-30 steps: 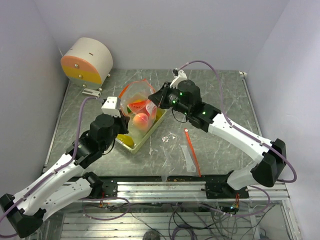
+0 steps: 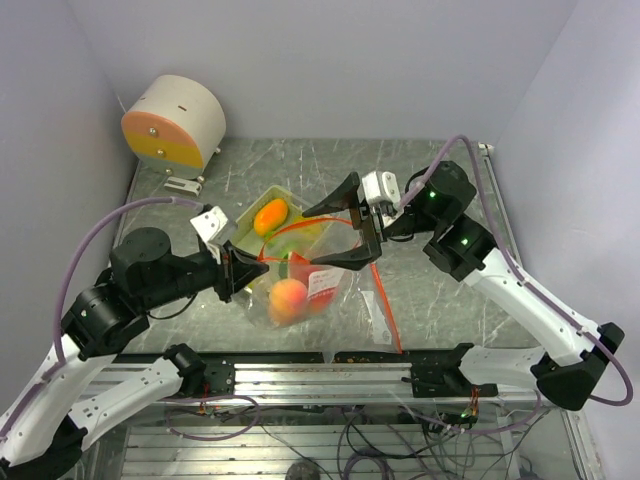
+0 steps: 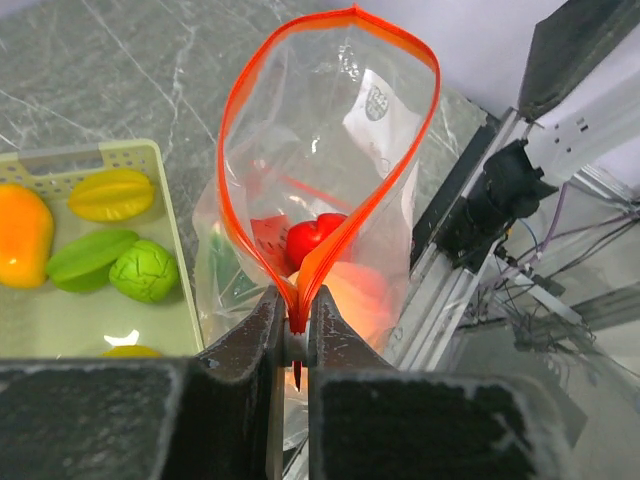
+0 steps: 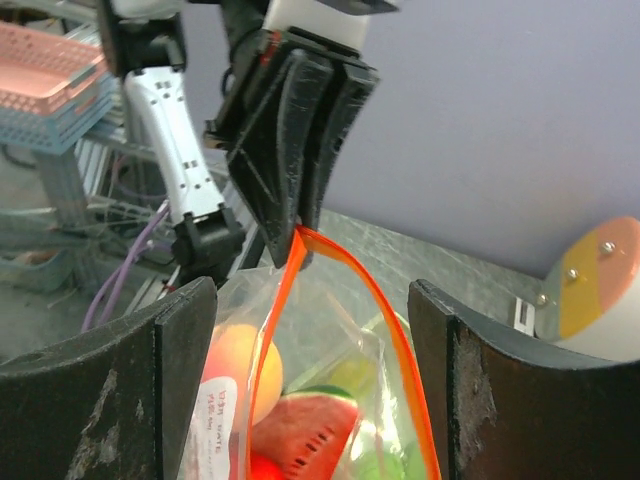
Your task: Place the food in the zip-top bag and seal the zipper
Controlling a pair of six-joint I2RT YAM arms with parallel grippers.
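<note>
A clear zip top bag (image 3: 270, 190) with an orange zipper edge hangs with its mouth spread wide, pinched at one end by my left gripper (image 2: 252, 268). Inside it are a peach (image 2: 288, 297), a watermelon slice (image 4: 303, 432) and a red item (image 3: 314, 238). At the bag's other side my right gripper (image 2: 337, 226) stands open, its two fingers apart around the far part of the mouth without closing on it. In the right wrist view the orange edge runs between those fingers. The food tray (image 3: 165, 230) lies partly behind the bag.
The tray holds an orange mango-like item (image 2: 271, 216), a green pepper (image 3: 90, 258) and other toy food. A second flat bag with an orange strip (image 2: 386, 308) lies at front right. A bread-box-like container (image 2: 174, 125) stands at back left.
The right gripper has let go of the bag; now it is at the mouth with its fingers spread. The left gripper has carried the bag toward the front.
</note>
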